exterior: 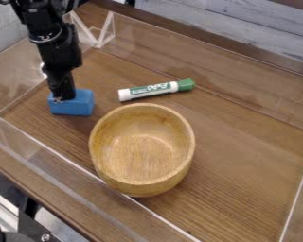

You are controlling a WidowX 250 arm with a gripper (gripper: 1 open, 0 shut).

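My black gripper (pixel 62 93) reaches down from the upper left to a blue block (pixel 72 107) lying on the wooden table at the left. Its fingertips are at the top back edge of the block. The gripper looks shut, and I see nothing clearly held between its fingers.
A yellow round bowl (pixel 141 149) sits in front of the block to the right. A white tube with a green end (pixel 155 89) lies behind the bowl. Clear barriers edge the table at the left. The right side of the table (pixel 242 151) is clear.
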